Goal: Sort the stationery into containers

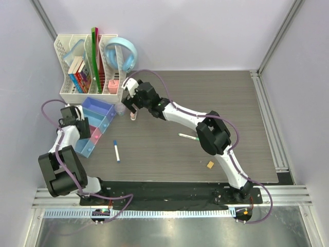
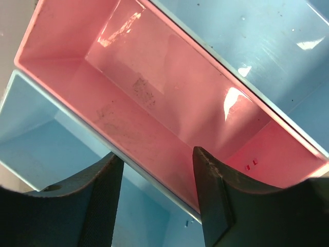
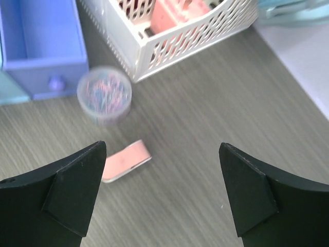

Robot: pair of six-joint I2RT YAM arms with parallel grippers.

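Over the drawer box, with blue, pink and purple compartments, my left gripper [image 1: 86, 128] reaches in from the left. In the left wrist view its fingers [image 2: 108, 180] stand apart, one on each side of the wall between the pink compartment [image 2: 139, 87] and a light blue one [image 2: 56, 139], with visible gaps. My right gripper [image 1: 130, 104] is open and empty, above a pink stapler-like item [image 3: 126, 160] on the table. Beside that stands a clear round tub [image 3: 105, 92] of small coloured bits. A blue-capped marker [image 1: 116, 152], a green-and-white marker [image 1: 188, 136] and a yellow block [image 1: 210, 164] lie loose.
A white rack [image 1: 77, 96] with books, a folder and pale blue headphones [image 1: 131, 51] stands at the back left. The right arm crosses the table's middle. Free table [image 1: 216, 90] lies at the back right.
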